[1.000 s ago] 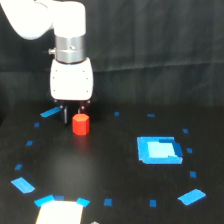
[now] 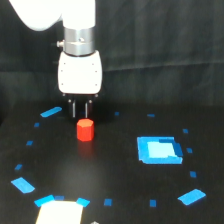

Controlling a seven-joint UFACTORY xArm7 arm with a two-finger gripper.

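Observation:
A small red block (image 2: 85, 130) rests on the black table, left of the middle. My gripper (image 2: 80, 108) points downward just above and behind it. Its two dark fingers look apart, and nothing shows between them. The fingertips come close to the block's top edge in the picture; whether they touch it cannot be told from this angle.
At right lies a blue square outline (image 2: 145, 150) with a pale centre (image 2: 160, 150). Blue tape pieces mark the dark table, among them a strip (image 2: 191, 197) at front right. A white object (image 2: 60, 213) stands at the front left edge. The middle is clear.
My gripper has moved a little to the right and up in the picture. The red block has shifted slightly right and toward the camera.

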